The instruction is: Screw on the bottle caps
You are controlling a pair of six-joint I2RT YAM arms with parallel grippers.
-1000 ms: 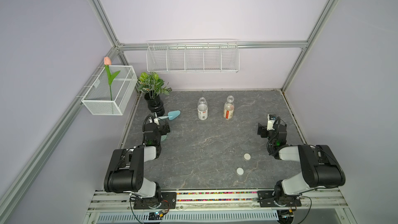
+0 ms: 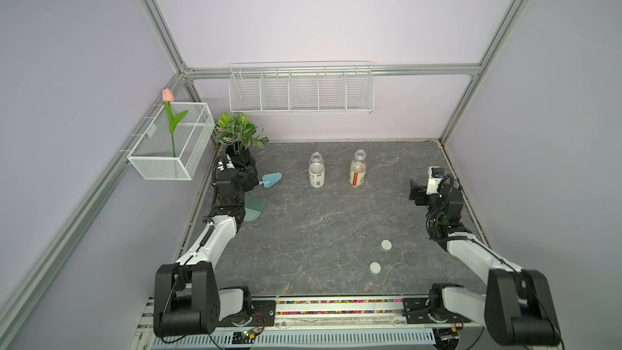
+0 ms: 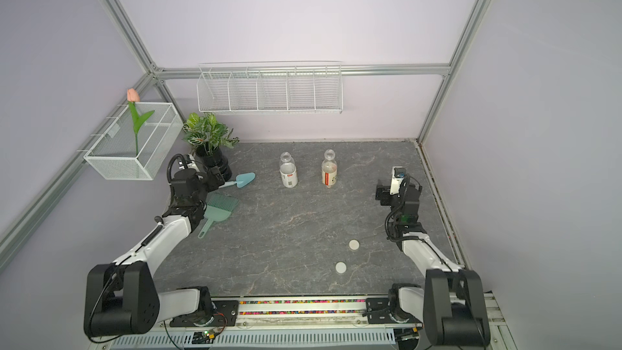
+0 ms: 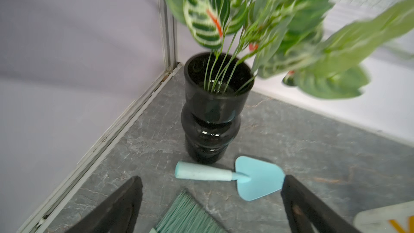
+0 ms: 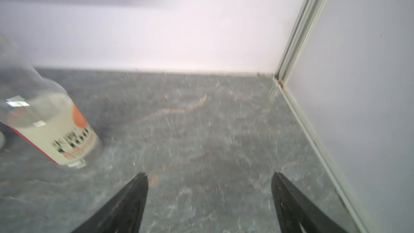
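Two clear, capless bottles stand upright toward the back of the table: one with a white label (image 2: 316, 176), and right of it one with a red and cream label (image 2: 357, 175). The latter bottle (image 5: 64, 133) also fills the left side of the right wrist view. Two white round caps lie flat near the front right, a farther cap (image 2: 386, 245) and a nearer cap (image 2: 375, 267). My left gripper is open near the plant, holding nothing. Far right of the bottles, my right gripper is open over bare table.
A black vase (image 4: 211, 120) with leafy plant, a blue trowel (image 4: 258, 177) and a green brush (image 4: 189, 215) crowd the left gripper. Wire baskets hang on the back wall (image 2: 301, 90) and left side (image 2: 158, 167). The table's middle is clear.
Both arms have stretched forward and outward: the left gripper toward the vase, the right gripper toward the back right. Bottles and caps have stayed in place.
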